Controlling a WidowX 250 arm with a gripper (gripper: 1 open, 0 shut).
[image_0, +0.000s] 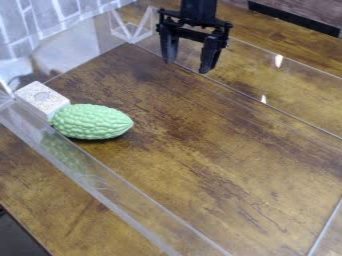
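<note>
My black gripper hangs at the top centre, over the back edge of the clear-walled enclosure, open with nothing visible between its fingers. At the left, well away from it, a green bumpy oval object lies on the wooden surface, next to a white speckled block.
Clear plastic walls border the wooden surface. The middle and right of that surface are clear. A pale curtain hangs behind at the upper left.
</note>
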